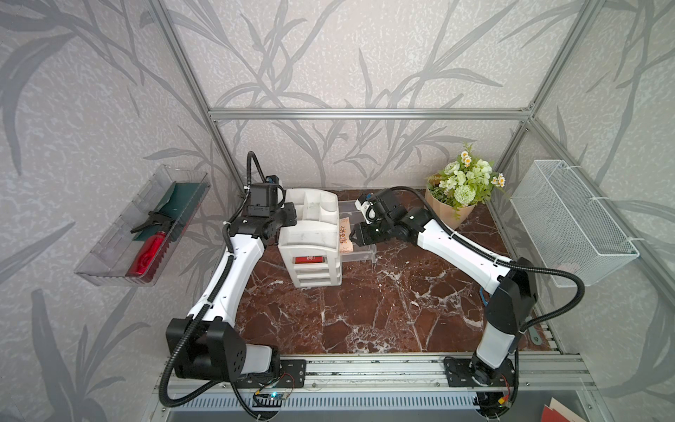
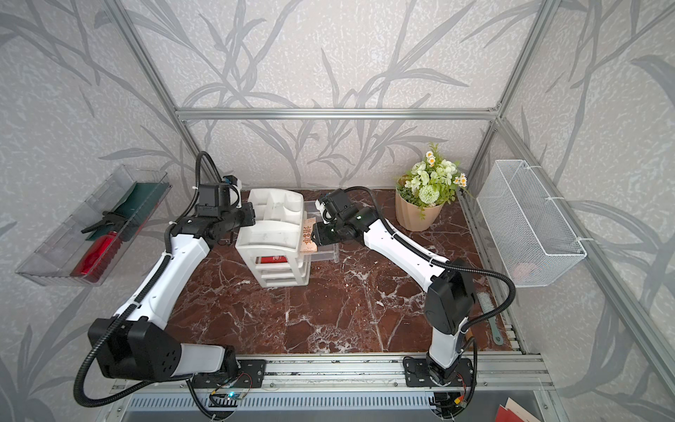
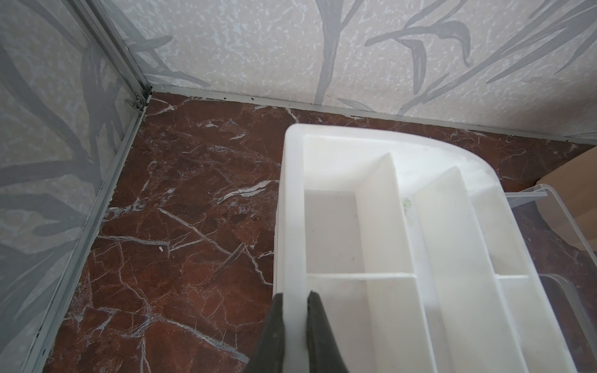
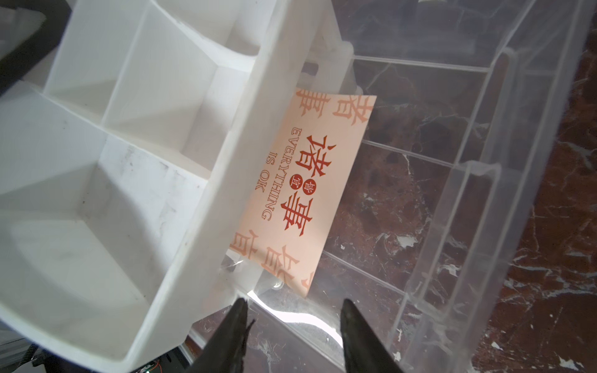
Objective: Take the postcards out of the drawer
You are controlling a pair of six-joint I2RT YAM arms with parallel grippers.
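Observation:
The white organizer point(image 1: 309, 235) stands left of centre, its clear drawer point(image 4: 410, 205) pulled out to the right. A postcard point(image 4: 298, 186) with red Chinese characters and "EVERYTHING IS OK" lies in the drawer against the organizer's side, partly under it. My left gripper is shut on the organizer's left top rim. My right gripper hangs over the drawer near the postcard's lower end, open, with nothing between its fingertips.
A flower pot point(image 2: 418, 214) stands at the back right. A wire basket point(image 1: 573, 225) is on the right, a clear bin with tools point(image 1: 105, 267) on the left. The front middle of the table point(image 1: 379, 309) is clear.

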